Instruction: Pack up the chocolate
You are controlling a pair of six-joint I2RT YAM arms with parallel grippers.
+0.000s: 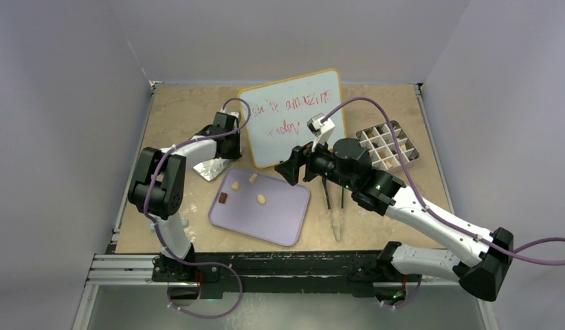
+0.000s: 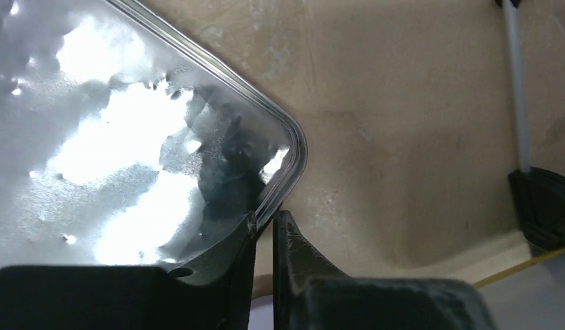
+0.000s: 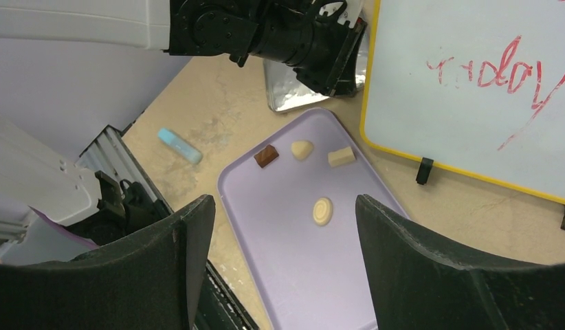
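Observation:
My left gripper is at the corner of a shiny metal tray [image 2: 115, 158], its fingertips close together on the rim; whether they grip it is hard to tell. My right gripper hangs open above a purple tray [image 1: 259, 227], empty between its fingers. On that tray lie a dark chocolate [image 3: 266, 156], a heart-shaped piece [image 3: 301, 150], a pale block [image 3: 341, 157] and a pale oval piece [image 3: 322, 211].
A whiteboard [image 1: 286, 144] with red writing stands behind the purple tray. A compartment box [image 1: 407, 148] is at the right, tongs [image 1: 337, 227] lie mid-table, and a blue object [image 3: 180, 145] lies at left.

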